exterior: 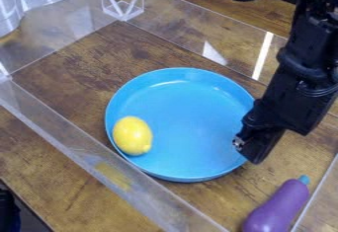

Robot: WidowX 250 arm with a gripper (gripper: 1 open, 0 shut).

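Observation:
My black gripper [248,132] hangs over the right rim of a blue plate [179,113], its fingertips low at the plate's edge. Whether it is open or shut is hard to make out. A yellow lemon-like object [132,135] lies on the left part of the plate, apart from the gripper. A purple toy eggplant [278,206] lies on the wood at the lower right, below the gripper and outside the plate.
Clear plastic walls [145,194] border the wooden floor [73,63]. Bare wood shows left of and behind the plate. The arm covers much of the right side.

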